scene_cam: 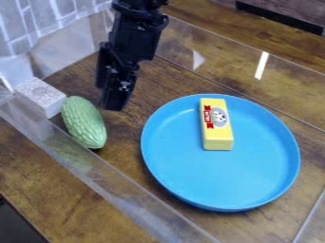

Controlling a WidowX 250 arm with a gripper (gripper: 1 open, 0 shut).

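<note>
My black gripper (114, 89) hangs at the upper left, above the wooden surface, open with nothing seen between its dark fingers. Below and left of it a green ridged vegetable (83, 123) lies on the wood, beside a pale speckled block (40, 96). To the right, a yellow box (215, 133) with a red label rests on a blue plate (219, 176).
Clear plastic walls border the work area at the left, the front and the back. Bare wood (172, 76) lies between the gripper and the plate.
</note>
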